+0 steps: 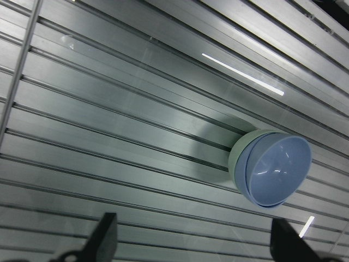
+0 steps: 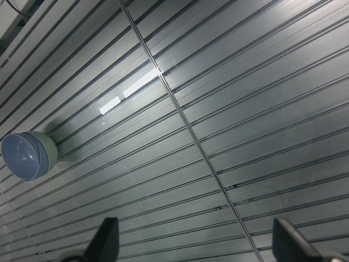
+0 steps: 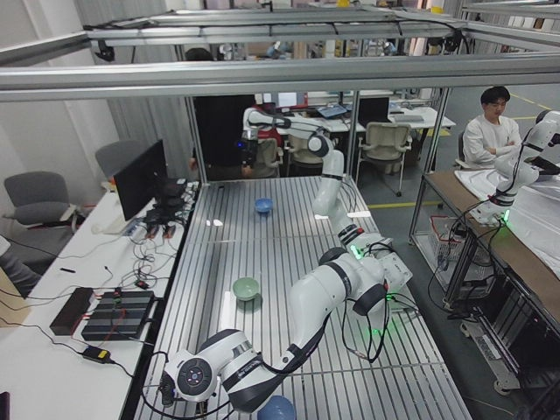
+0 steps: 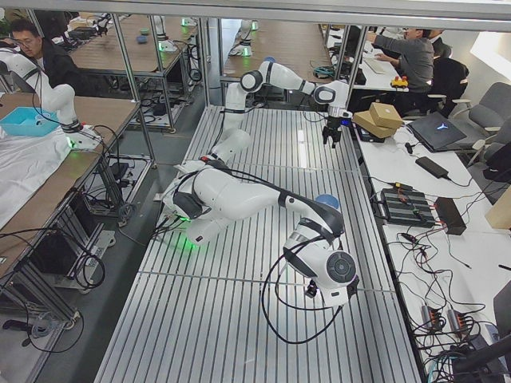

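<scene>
In the left wrist view, two blue bowls (image 1: 278, 172) sit nested in a pale green bowl (image 1: 235, 155) on the slatted metal table (image 1: 109, 153); the stack also shows in the right wrist view (image 2: 19, 158). The camera left view instead shows a green bowl (image 3: 246, 289), a small blue bowl (image 3: 263, 205) and another blue bowl (image 3: 276, 409) apart. A blue bowl (image 4: 327, 201) shows partly behind an arm in the camera right view. My left gripper and right gripper are open, fingers wide apart, with nothing between them, away from the stack.
A white desk (image 4: 423, 279) with cables, boxes and electronics runs along one side of the table. Metal posts and rails frame the workspace. Another robot bench (image 3: 534, 254), with a seated person beside it, stands across the aisle. Much of the slatted surface is clear.
</scene>
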